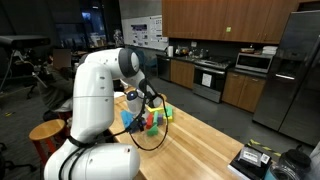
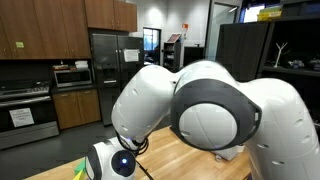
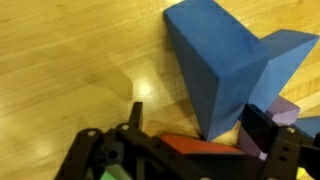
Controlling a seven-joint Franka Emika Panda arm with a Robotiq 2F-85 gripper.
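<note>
A dark blue block stands on the wooden tabletop in the wrist view, its near end reaching between my gripper's fingers. My gripper is open, with the left finger over bare wood and the right finger beside the block. Whether either finger touches the block I cannot tell. Another blue piece adjoins it on the right. A purple block and an orange-red piece lie close by, both partly hidden by the gripper.
Several coloured blocks cluster around the gripper in exterior view 1, including a green block. The wooden table is clear to their right. A dark box lies near the table's front right.
</note>
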